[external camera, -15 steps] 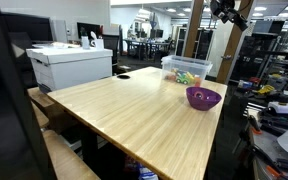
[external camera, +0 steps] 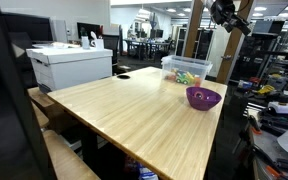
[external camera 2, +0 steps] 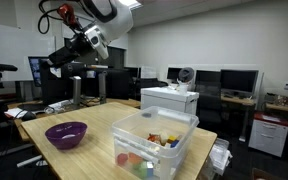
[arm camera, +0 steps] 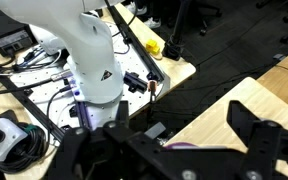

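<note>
The gripper [external camera 2: 50,42] is raised high above the table, at the upper left of exterior view 2 and near the top right of exterior view 1. Its dark fingers stand apart, and nothing shows between them. On the table well below sits a purple bowl [external camera: 203,98], also seen as the bowl [external camera 2: 66,135] in the second exterior view. A clear plastic bin [external camera 2: 152,125] holds several small coloured items and stands beside the bowl. In the wrist view, only a sliver of the purple bowl [arm camera: 184,146] shows past the black fingers.
The wooden tabletop [external camera: 134,105] is largely bare on the side away from the bin. A white cabinet [external camera: 74,68] stands beyond its far edge. A small dark flat item [external camera: 123,76] lies near that end. Cables and stands fill the floor beside the table.
The gripper has tilted slightly and shifted a little at the top right. The bowl and the bin have stayed in place.
</note>
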